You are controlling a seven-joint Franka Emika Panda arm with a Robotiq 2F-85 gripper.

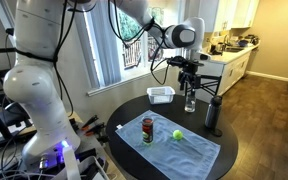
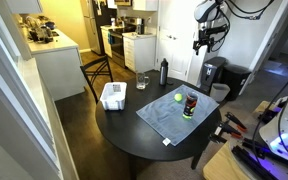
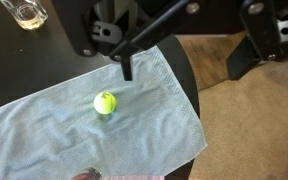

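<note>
My gripper is held high above the far side of the round black table, clear of everything on it. In the wrist view its dark fingers stand well apart, so it is open and holds nothing. A yellow-green tennis ball lies on a light blue cloth. Beside the ball, a red and dark can-like object stands on the cloth, with something green at its base. A clear glass is on the table beyond the cloth, and a tall black bottle stands near the edge.
An empty-looking white basket sits on the table, away from the cloth. A black chair is close to the table's edge. Bare tabletop lies around the cloth, and part of the cloth is uncovered.
</note>
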